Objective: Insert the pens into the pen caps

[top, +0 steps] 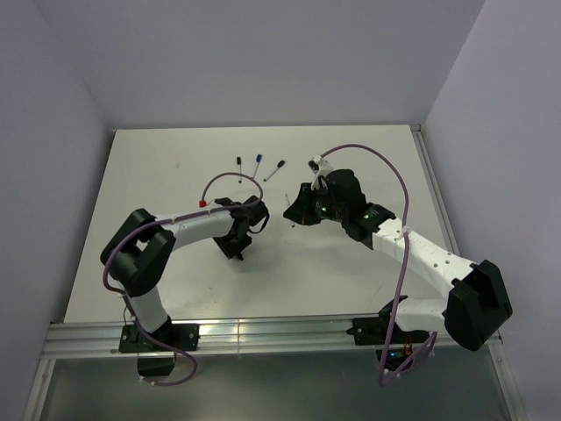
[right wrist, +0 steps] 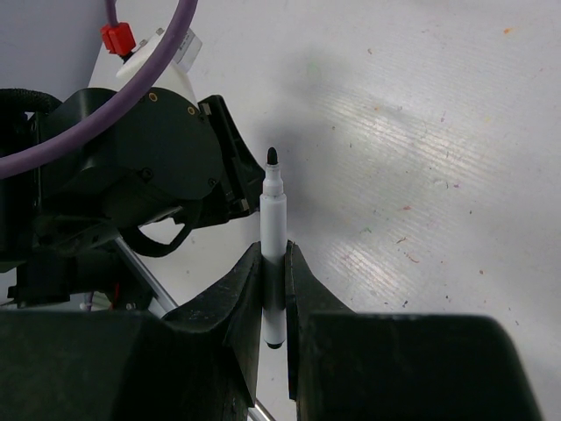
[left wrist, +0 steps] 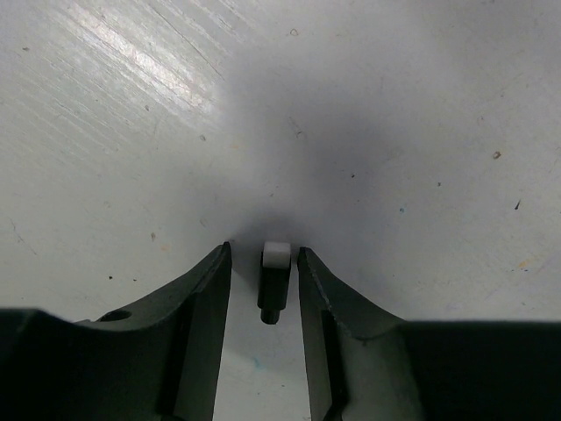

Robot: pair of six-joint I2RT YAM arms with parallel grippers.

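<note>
A small black cap with a pale end point(left wrist: 274, 282) lies on the table between the fingers of my left gripper. The left fingers are apart, with a gap visible on either side of the cap. In the right wrist view, a white pen point(right wrist: 273, 232) with a bare black tip stands lengthwise between the fingers of my right gripper, which touch it on both sides. From above, that pen point(top: 287, 201) shows beside the right gripper, to the right of the left arm. The left fingertips point down at the table.
Three more pens lie toward the back: one with a black end point(top: 239, 167), one with a blue end point(top: 258, 166) and another black-ended one point(top: 275, 170). Around them the white table point(top: 351, 145) is clear, as is its front middle.
</note>
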